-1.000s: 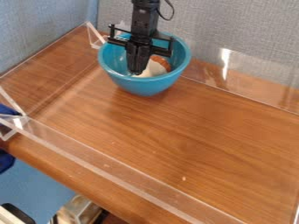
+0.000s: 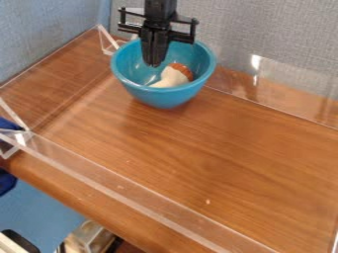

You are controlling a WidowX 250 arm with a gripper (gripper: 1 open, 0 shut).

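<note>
The black gripper (image 2: 154, 51) hangs over the back left of a teal bowl (image 2: 165, 93), its fingers shut and pointing down at the bowl's opening, with nothing visible between them. Inside the bowl, toward the right, lies a pale object with an orange-brown part (image 2: 175, 75); what it is I cannot tell.
The wooden table (image 2: 211, 178) is clear across its front and right. Clear low edging runs along its sides. Grey walls stand behind and at left. A dark blue object (image 2: 8, 126) is at the left edge.
The gripper has risen from lower inside the bowl to near its rim, uncovering more of the pale object, which remains in the bowl.
</note>
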